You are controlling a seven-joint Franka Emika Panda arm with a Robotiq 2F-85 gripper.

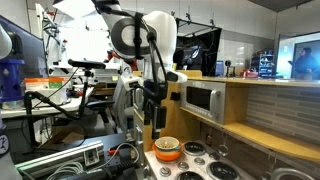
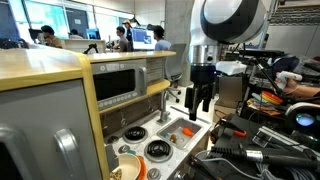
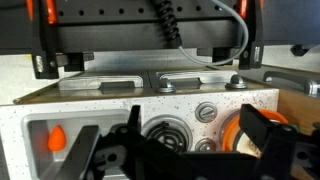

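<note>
My gripper hangs above the toy kitchen counter with its fingers apart and nothing between them. In the wrist view, two dark fingers stand wide of each other, with a stove burner visible in the gap below. An orange pot or bowl with pale contents sits on the stove top, partly hidden by the right finger in the wrist view. A small orange object lies in the sink, left of the gripper in that view. From the other side, the gripper appears above the sink area.
A silver microwave sits on a wooden shelf above the burners, under the wooden top. A ladle-like utensil hangs from the back wall. Cables lie on the table near the arm base.
</note>
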